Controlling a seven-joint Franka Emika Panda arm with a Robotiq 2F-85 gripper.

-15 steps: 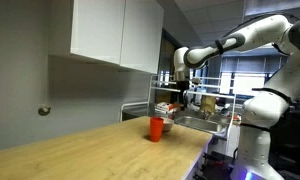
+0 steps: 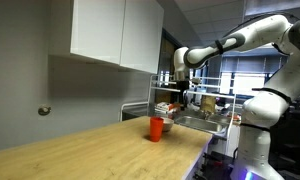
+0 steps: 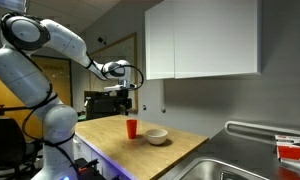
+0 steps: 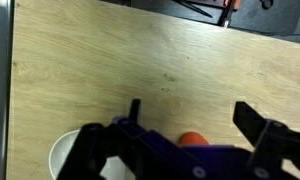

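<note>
An orange-red cup (image 2: 156, 129) stands upright on the wooden table (image 2: 100, 150), with a white bowl (image 2: 168, 124) close behind it. From the other side, the cup (image 3: 131, 128) is seen to the left of the bowl (image 3: 156, 135). High above the tabletop hangs my gripper (image 2: 183, 98), pointing down and clear of both. In the wrist view the open fingers (image 4: 132, 111) are spread wide, with bare table and the top of the cup showing between them. Part of the cup (image 4: 194, 138) appears at the bottom, partly covered by the gripper, and the bowl (image 4: 72, 158) lies at the lower left.
White cabinets (image 3: 205, 42) hang over the back of the table. Past the table's end is a sink (image 3: 220, 170), and a dish rack with red items (image 3: 291, 150) stands beyond it. Most of the tabletop is bare.
</note>
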